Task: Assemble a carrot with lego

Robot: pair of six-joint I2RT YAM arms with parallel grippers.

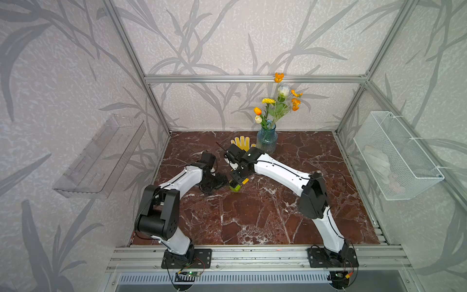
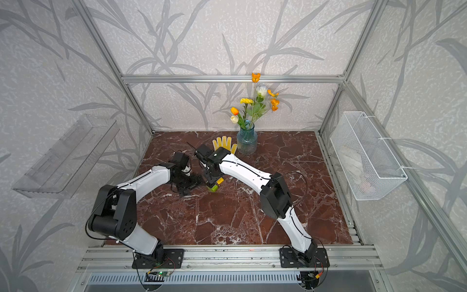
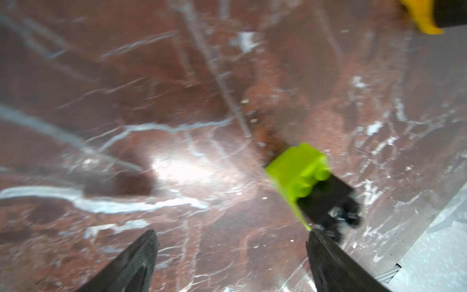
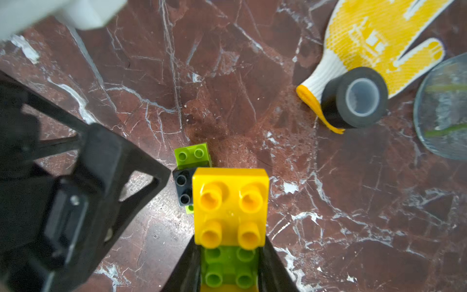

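Note:
A small stack of light green and black bricks (image 4: 184, 187) sits on the table. It shows in the left wrist view as the green brick (image 3: 297, 171) with the black one behind, near my left gripper's right finger (image 3: 327, 260). My left gripper stands open with nothing between its fingers; in the right wrist view one finger (image 4: 141, 168) reaches close to the stack. My right gripper is shut on a stack of yellow and green bricks, whose yellow brick (image 4: 231, 206) faces the camera and partly covers the table stack.
A yellow glove (image 4: 372, 41) lies at the back with a black tape roll (image 4: 357, 97) on its cuff. Near it stands a glass vase with flowers (image 1: 266, 138). Free table (image 1: 253, 219) spreads out in front of the grippers.

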